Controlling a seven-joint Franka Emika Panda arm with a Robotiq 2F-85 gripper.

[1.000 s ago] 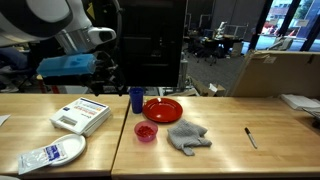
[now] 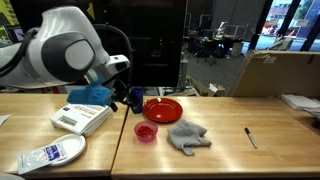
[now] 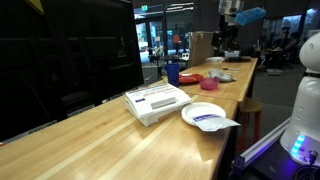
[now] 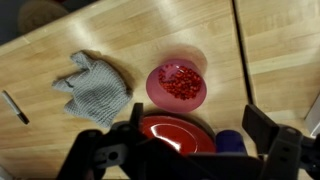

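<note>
My gripper stands open above the table, its dark fingers wide apart at the bottom of the wrist view with nothing held between them. Below it lies a pink bowl [image 4: 158,91] with small red pieces inside. A red plate [image 4: 182,128] is next to the bowl, partly hidden by the left finger. The dark blue cup [image 4: 230,142] shows beside the plate, close to the right finger. A crumpled grey cloth [image 4: 98,92] rests to the right of the bowl.
A white plate [image 2: 77,146] with a packet on it and a white box [image 2: 82,117] are on the left side of the table. A black marker [image 2: 250,138] lies at the right. Bare wood separates the cloth from the marker.
The arm has come across to the right and lower in the exterior view, bringing the gripper in front of part of the blue cup. The table objects have stayed put.
</note>
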